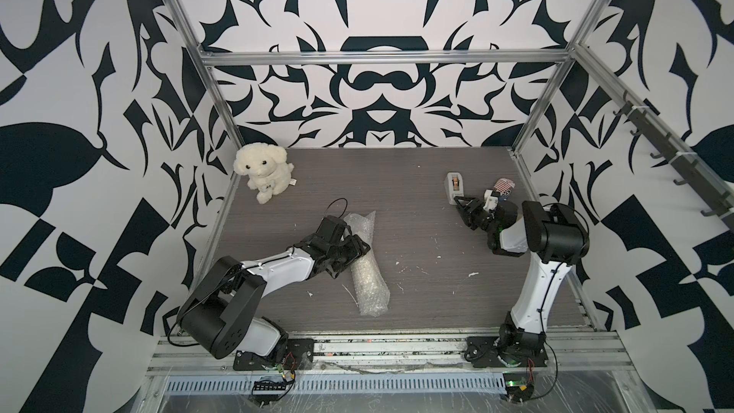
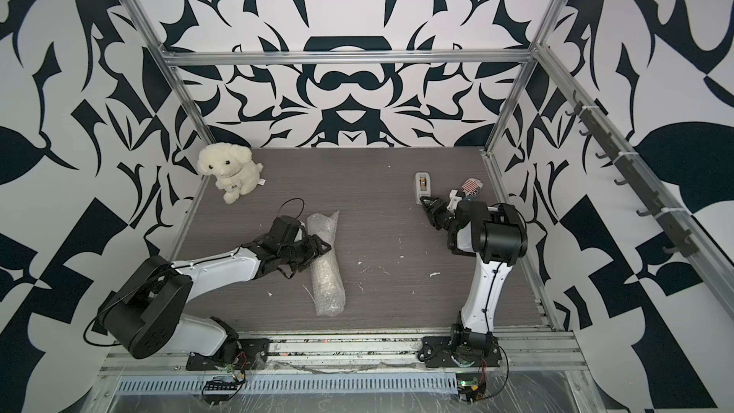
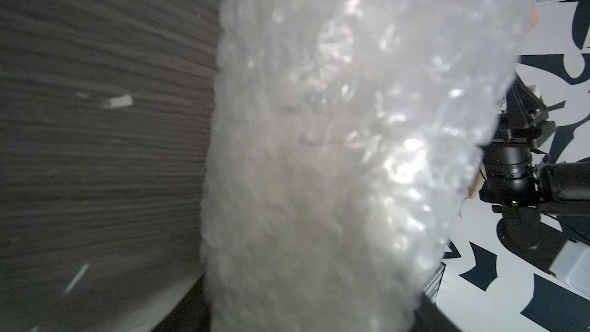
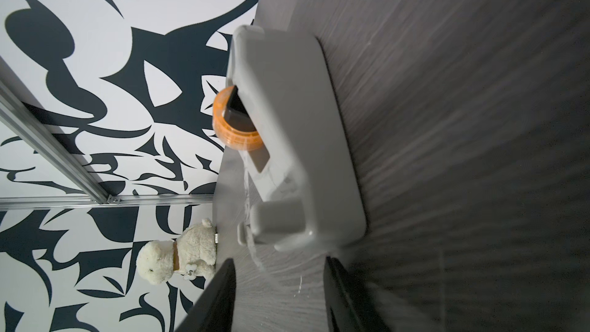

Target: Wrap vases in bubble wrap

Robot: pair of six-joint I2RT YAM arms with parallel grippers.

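Observation:
A long bundle of bubble wrap (image 1: pixel 371 286) lies on the table left of centre, with my left gripper (image 1: pixel 353 252) shut on it near its middle; in the left wrist view it fills the centre. Whether a vase is inside cannot be seen. My right gripper is at the back right, fingers apart, just in front of a white tape dispenser (image 4: pixel 307 116) that carries an orange tape roll (image 4: pixel 236 135). A thin clear strip of tape hangs at the dispenser's end. The loose end of the clear tape shows between the right fingers.
A white plush dog (image 1: pixel 263 168) sits at the back left. A small flag-patterned object (image 1: pixel 503 185) lies behind the right gripper. The middle of the table is clear apart from small white scraps. Patterned walls and metal rails surround the table.

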